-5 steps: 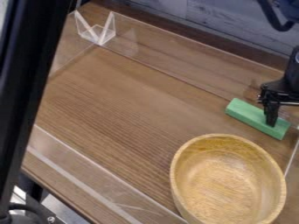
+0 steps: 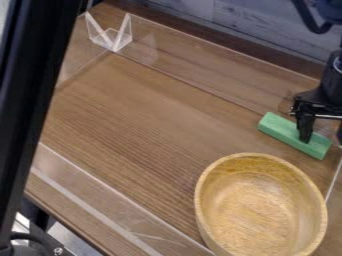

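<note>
A green rectangular block (image 2: 286, 133) lies on the wooden table at the right. The black gripper (image 2: 307, 118) is over the block's right part, its fingers pointing down at or just above it; it looks open, and whether it touches the block is hard to tell. A pale yellow round bowl (image 2: 261, 212) stands at the lower right, just in front of the block.
The wooden table (image 2: 147, 130) is clear across its middle and left. A clear V-shaped plastic piece (image 2: 110, 36) stands at the back left. A grey wall runs behind the table at the upper right, and a dark vertical edge borders the far left.
The gripper has shifted very slightly over the block. The block and bowl look unmoved.
</note>
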